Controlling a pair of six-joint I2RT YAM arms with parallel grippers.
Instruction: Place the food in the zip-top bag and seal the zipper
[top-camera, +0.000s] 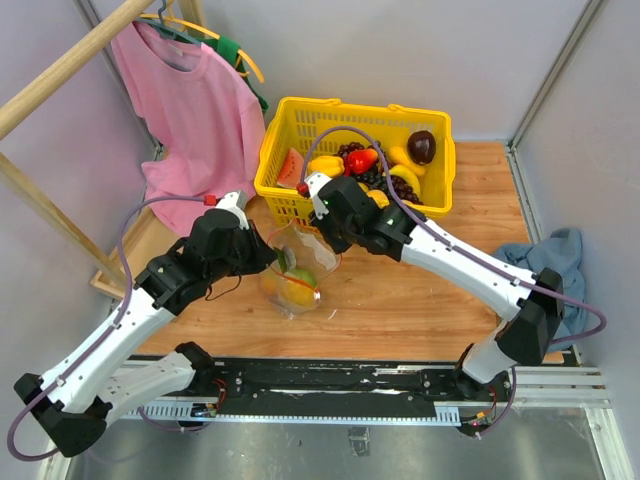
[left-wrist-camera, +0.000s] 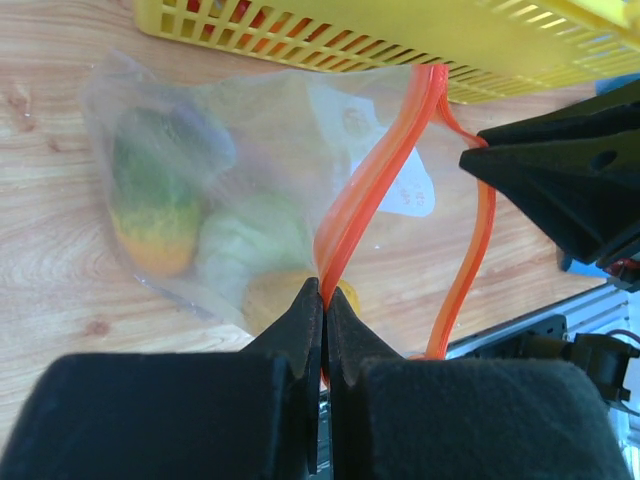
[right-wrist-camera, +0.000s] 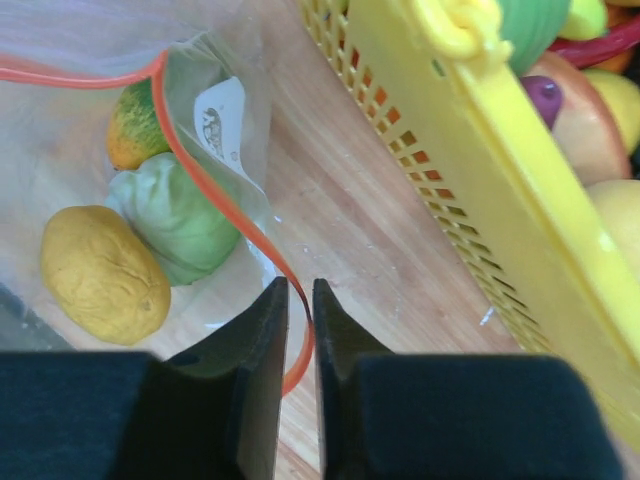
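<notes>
A clear zip top bag (top-camera: 290, 290) with an orange zipper rim (left-wrist-camera: 375, 180) stands on the wooden table, its mouth apart. Inside it, the right wrist view shows a yellow potato-like item (right-wrist-camera: 105, 275), a pale green cabbage-like item (right-wrist-camera: 177, 218) and a green-orange mango-like item (right-wrist-camera: 135, 125). My left gripper is shut on the bag at one end of the rim. On the opposite side, my right gripper is narrowly open, with the orange rim passing between its fingers; whether both fingers touch it I cannot tell.
Close behind the bag is a yellow basket (top-camera: 280, 150) of toy food, near the right gripper. A pink shirt (top-camera: 200, 110) hangs at the back left, and a blue-grey cloth (top-camera: 560, 262) lies at the right. The table's front right is clear.
</notes>
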